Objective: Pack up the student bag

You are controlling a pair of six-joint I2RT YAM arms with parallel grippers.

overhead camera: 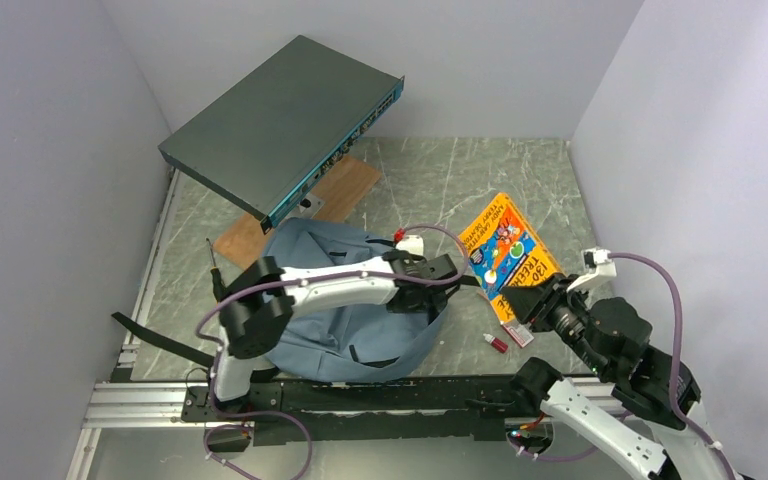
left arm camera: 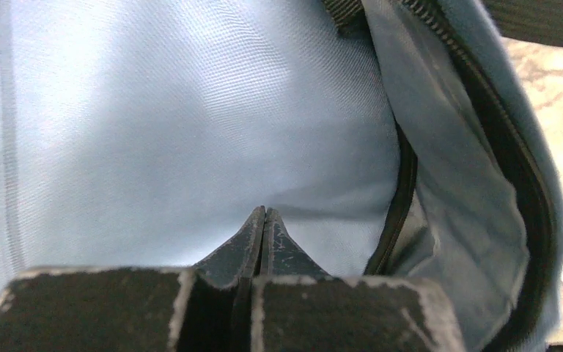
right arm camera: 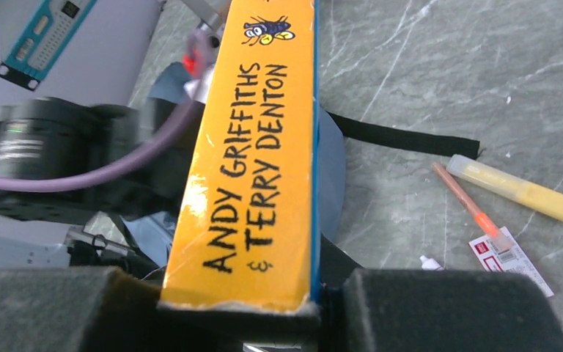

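Note:
The blue-grey bag lies on the marbled floor, partly hidden under the left arm. My left gripper is shut with its tips together and nothing between them, over the bag's fabric. Its opening flap, edged by a dark zipper, runs to the right, apart from the fingertips. My right gripper is shut on an orange book at its lower end, and the book hangs right of the bag in the top view. A yellow tube, an orange pen and a red-and-white box lie beyond it.
A dark flat device overhangs the back left above a wooden board. A small red bottle lies right of the bag. The floor at the back right is clear.

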